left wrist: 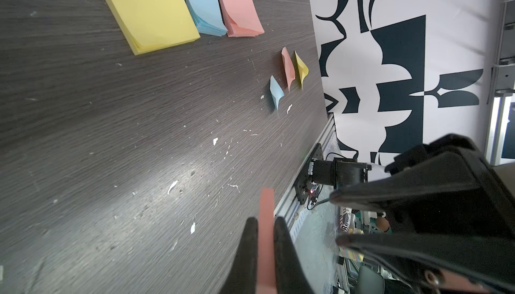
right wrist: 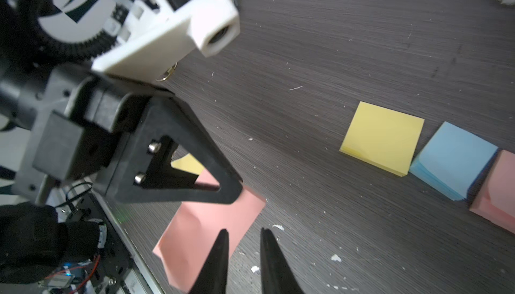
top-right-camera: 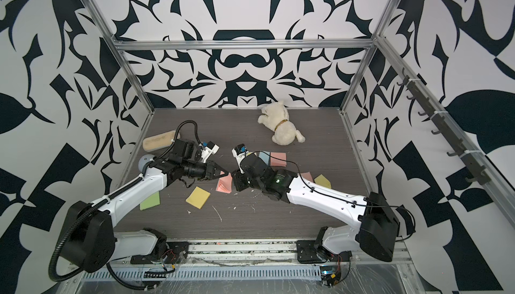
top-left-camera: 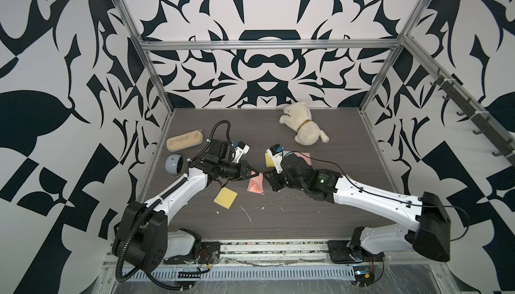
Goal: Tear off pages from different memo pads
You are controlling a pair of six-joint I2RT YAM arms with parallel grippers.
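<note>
My left gripper (top-left-camera: 256, 174) is shut on a pink sheet (right wrist: 209, 229), which hangs from its tips in the right wrist view and shows as a strip between the fingers in the left wrist view. My right gripper (top-left-camera: 269, 177) faces it just to the right, part open, with nothing seen between its fingertips. Yellow (right wrist: 382, 136), blue (right wrist: 453, 160) and pink (right wrist: 497, 186) pads lie in a row behind. Loose pink (left wrist: 288, 69), yellow (left wrist: 301, 69) and blue (left wrist: 276, 91) pages lie to the right.
A white plush dog (top-left-camera: 304, 123) lies at the back right. A tan oblong object (top-left-camera: 184, 140) and a grey round object (top-left-camera: 174, 165) are at the left. A yellow square (top-left-camera: 225, 198) lies front left, a green one (top-right-camera: 150, 201) beside it.
</note>
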